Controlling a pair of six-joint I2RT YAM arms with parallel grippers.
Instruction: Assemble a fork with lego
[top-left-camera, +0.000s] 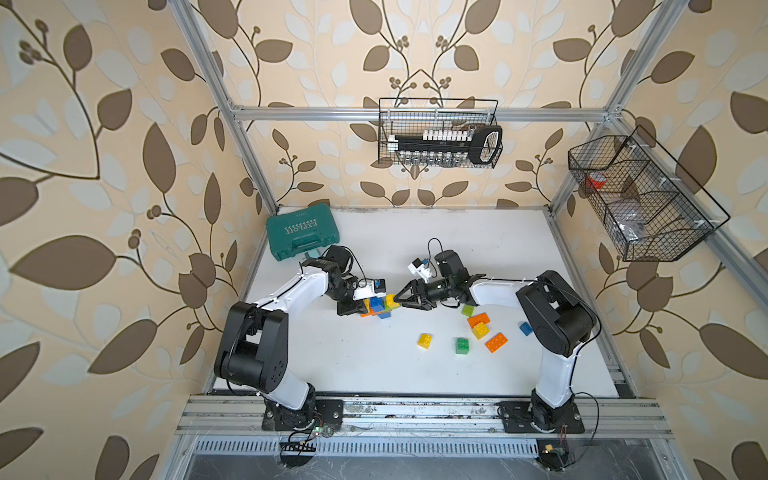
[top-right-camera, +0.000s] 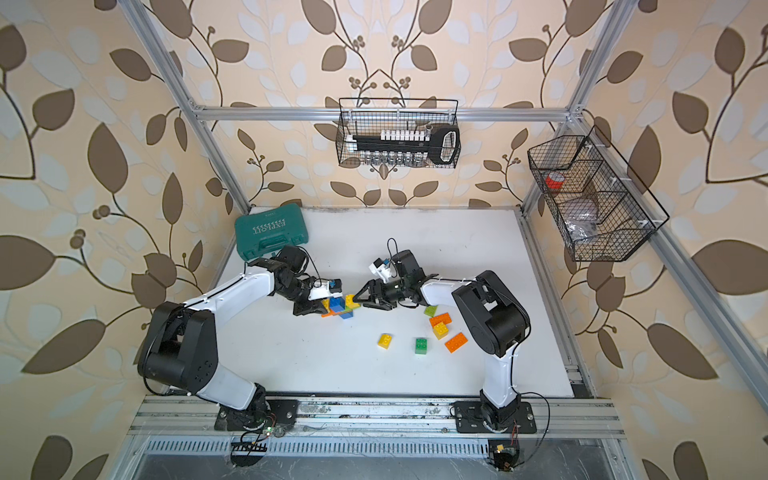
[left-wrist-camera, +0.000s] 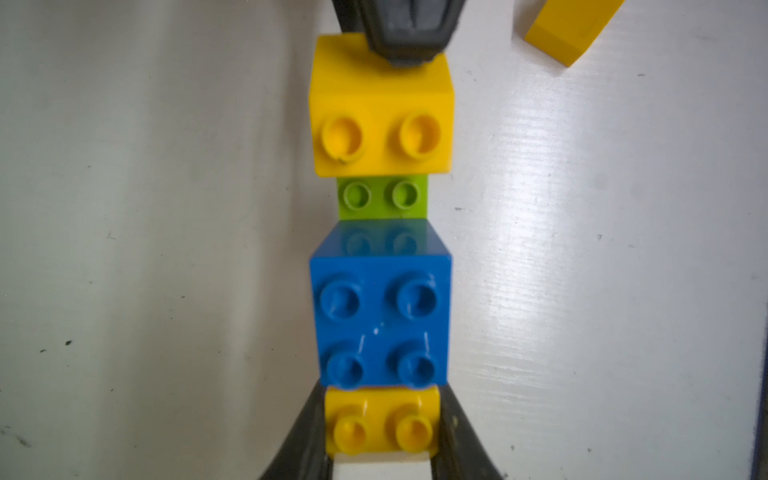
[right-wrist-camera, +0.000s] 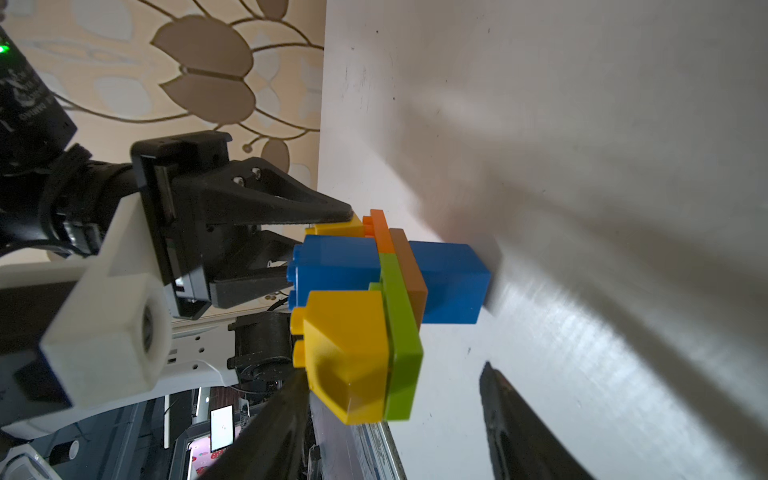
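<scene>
The lego assembly hangs between the two arms: orange, brown and lime flat bricks, with bricks on both sides. My left gripper is shut on its near yellow brick. Beyond that stand a large blue brick, the lime brick and another yellow brick at the far end. A second blue brick projects from the opposite side. My right gripper is open, its fingers apart around the far yellow brick's end; whether they touch it I cannot tell.
Loose bricks lie front right: a yellow brick, a green brick, an orange brick and several others beside the right arm. A green case is at the back left. The front left of the table is clear.
</scene>
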